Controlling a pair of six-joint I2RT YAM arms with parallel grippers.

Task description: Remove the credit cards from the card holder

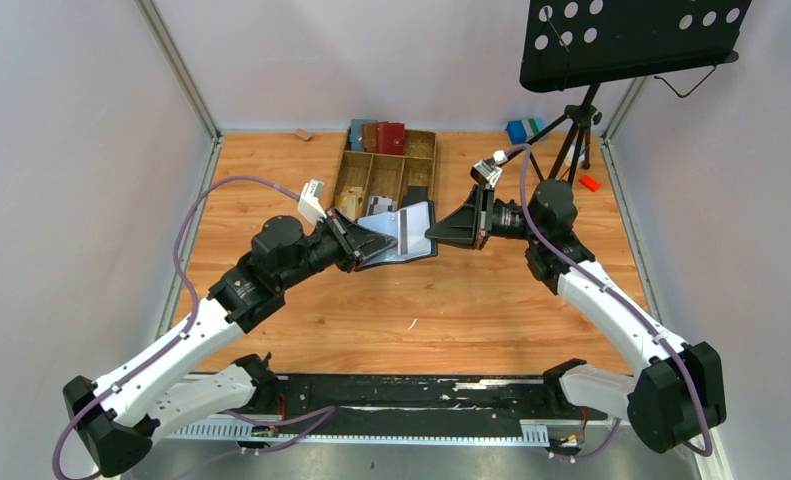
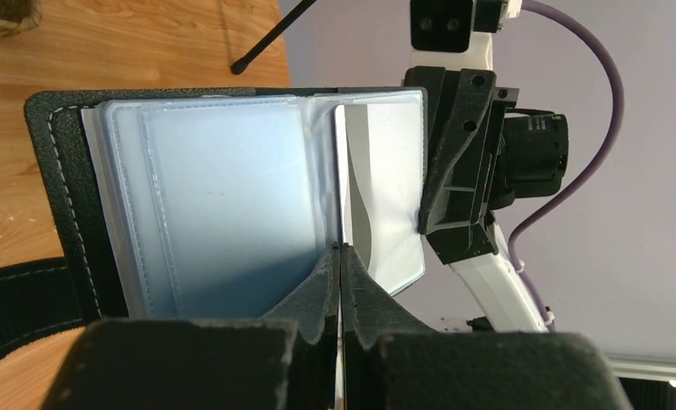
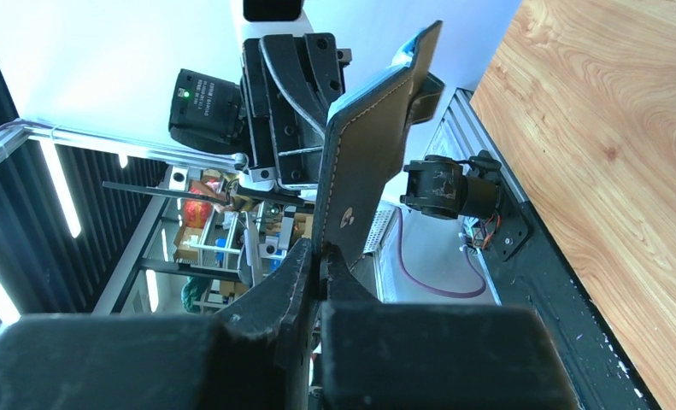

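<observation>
An open dark leather card holder [image 1: 379, 256] with clear sleeves [image 2: 214, 188] hangs above the table between the grippers. A white card [image 2: 388, 162] with a grey stripe sits in a sleeve. My right gripper is shut on the holder's edge. My left gripper is shut, its tips at the card's inner edge over the sleeves; nothing clearly shows between its fingers. In the top view both grippers meet the holder from opposite sides.
A compartment box [image 1: 420, 144] with several card holders stands behind, partly under the holder. A black stand [image 1: 590, 105] rises at the back right, near a red block [image 1: 589, 182]. The front of the table [image 1: 441, 320] is clear.
</observation>
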